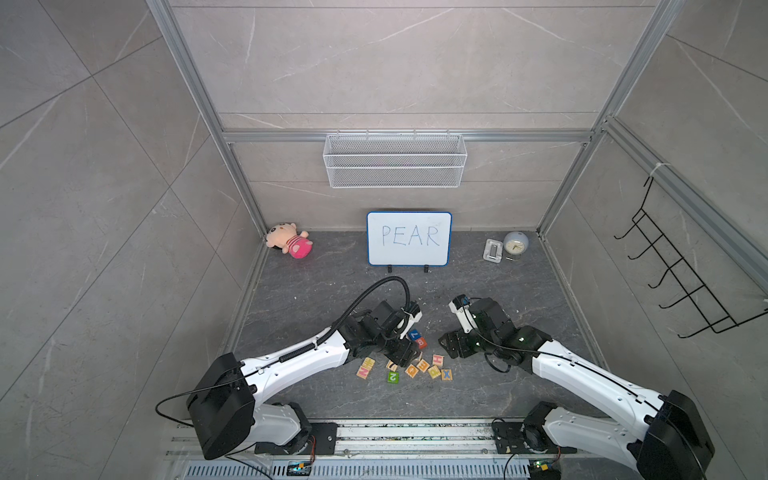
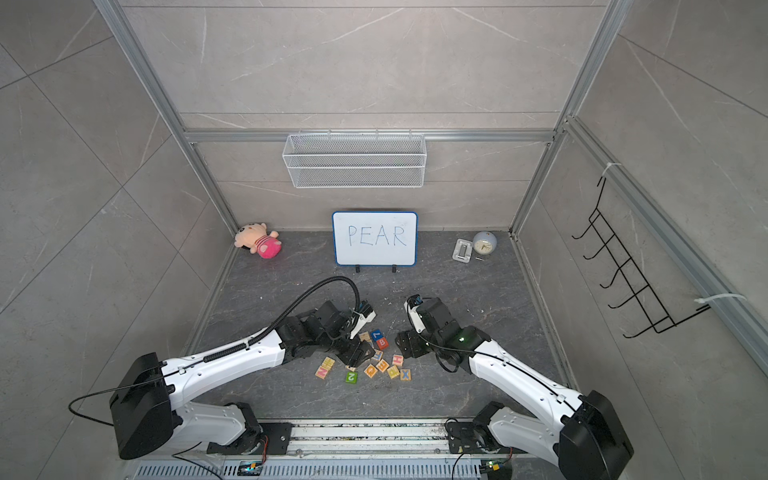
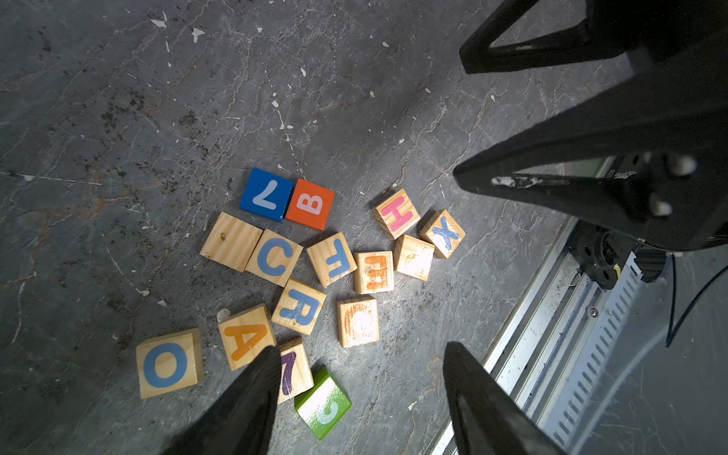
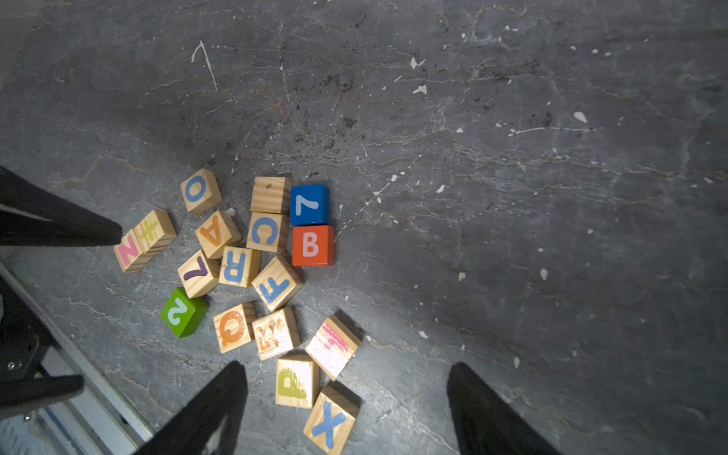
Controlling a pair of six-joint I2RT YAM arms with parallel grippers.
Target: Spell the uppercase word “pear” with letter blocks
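Note:
Wooden letter blocks lie loose on the dark table between my arms. The A (image 3: 246,336) is orange, and touching it is the blue R (image 3: 298,306). A worn orange E (image 3: 374,272) rests right of the R. The P (image 4: 296,381) shows green in the right wrist view, beside the blue X. My left gripper hangs over the cluster with its fingers apart and empty. To the right of the blocks, my right gripper is also open, nothing held. A whiteboard (image 1: 409,238) at the back reads PEAR.
Other blocks crowd close: the blue 7 (image 4: 309,204), red B (image 4: 312,245), green 2 (image 4: 183,311) and O (image 4: 200,190). A plush doll (image 1: 289,240) and a round clock (image 1: 516,243) stand at the back corners. Between blocks and whiteboard the table is bare.

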